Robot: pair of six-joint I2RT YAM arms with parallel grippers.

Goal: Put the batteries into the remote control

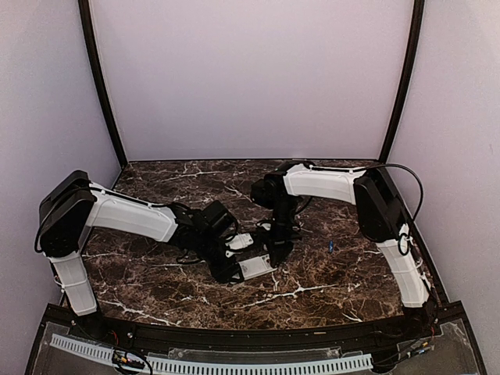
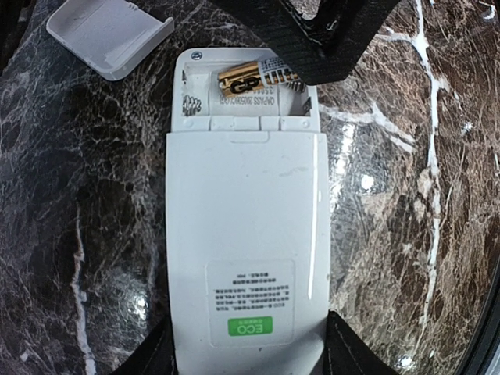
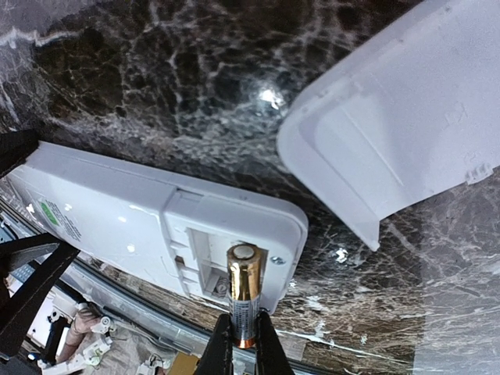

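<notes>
The white remote point(image 2: 246, 203) lies with its back up and battery bay point(image 2: 203, 98) uncovered. My left gripper is shut on the remote's lower end. My right gripper is shut on a gold-and-silver GP battery, which it holds over the bay, slanted in the left wrist view; whether it touches the bay floor I cannot tell. The detached white cover point(image 2: 109, 35) lies beside the remote's top end. In the top view both grippers meet around the remote point(image 1: 256, 266) at the table's middle.
A small blue object point(image 1: 330, 247) lies on the marble table point(image 1: 172, 305) to the right of the grippers. The front and back of the table are mostly clear. Dark frame rails border the table.
</notes>
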